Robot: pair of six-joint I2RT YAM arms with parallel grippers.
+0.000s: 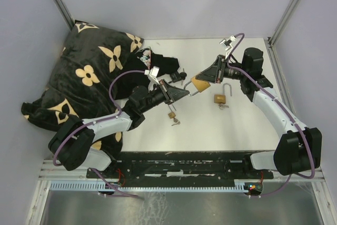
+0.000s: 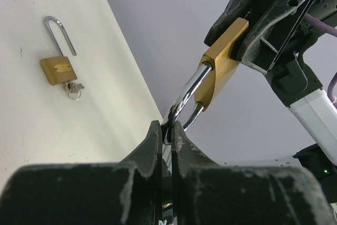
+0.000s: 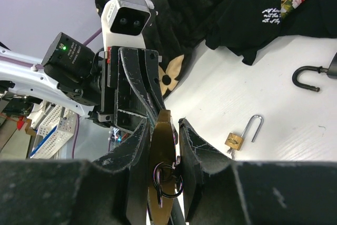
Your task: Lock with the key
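Note:
Above the table hangs a large brass padlock [image 1: 201, 83], tilted, its silver shackle [image 2: 181, 101] toward my left arm. My left gripper is shut on the shackle's bend. From the other side, my right gripper [image 1: 204, 78] has its fingers on either side of the brass body [image 3: 163, 138]; whether they press on it is unclear. A key with its ring [image 3: 168, 179] shows at the end of the body facing the right wrist camera, between the right fingers. How deep the shackle's legs sit in the body cannot be told.
On the white table lie an open brass padlock [image 1: 219, 99] with keys [image 1: 224, 106], a small open brass padlock [image 1: 171, 115] and a black padlock [image 3: 331, 69]. Dark cloth [image 1: 89, 77] covers the left side. The front middle of the table is clear.

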